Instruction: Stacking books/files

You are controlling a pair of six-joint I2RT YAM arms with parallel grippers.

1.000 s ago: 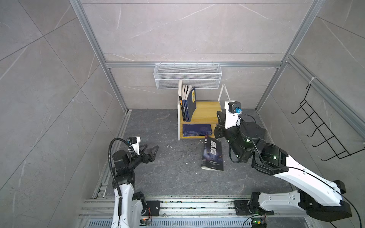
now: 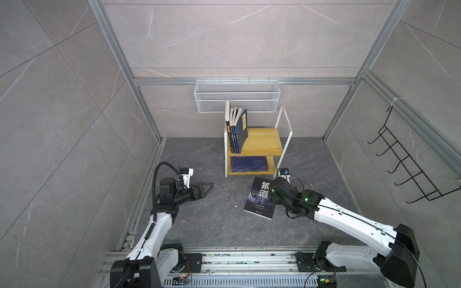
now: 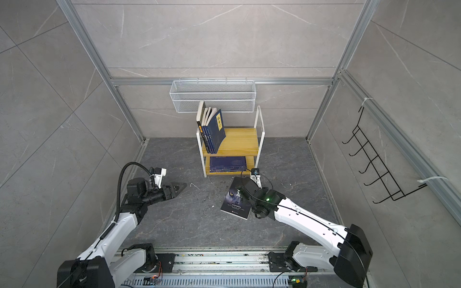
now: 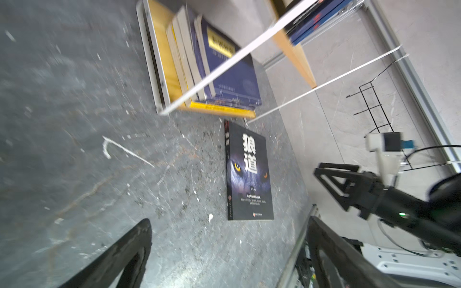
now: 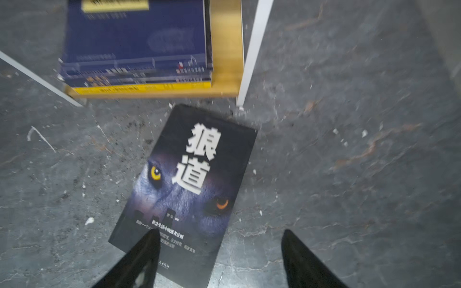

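A dark book with a wolf's eyes and white title (image 2: 258, 199) lies flat on the floor before the two-tier wooden shelf (image 3: 245, 139). Several books (image 2: 236, 130) stand leaning at the top shelf's left; a flat stack of blue books (image 5: 134, 38) fills the lower tier. My left gripper (image 2: 207, 188) is open, left of the wolf book, nothing between its fingers. My right gripper is open above that book, fingertips spread and nothing held; in the top views the arm hides part of it.
A white wire basket (image 2: 236, 96) hangs on the back wall, a black hook rack (image 3: 379, 168) on the right wall. The floor left and right of the shelf is clear. The top shelf's right part is bare.
The wolf book has moved left and settled flat on the floor. My right arm has come lower and toward the front, over it. My left gripper has shifted rightward and turned.
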